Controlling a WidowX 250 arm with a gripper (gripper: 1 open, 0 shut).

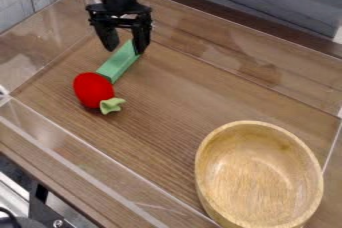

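Observation:
My gripper [122, 39] is lowered at the top left, open, with its two dark fingers spread over the upper end of a green elongated block [119, 67], which lies slanted on the wooden table. Just below the block sit a red round object [94, 91] and a small pale green piece [112, 105] attached at its lower right.
A large yellow bowl [259, 174] fills the lower right. The middle and upper right of the wooden table [241, 62] are bare. A light wall or edge runs along the left and top.

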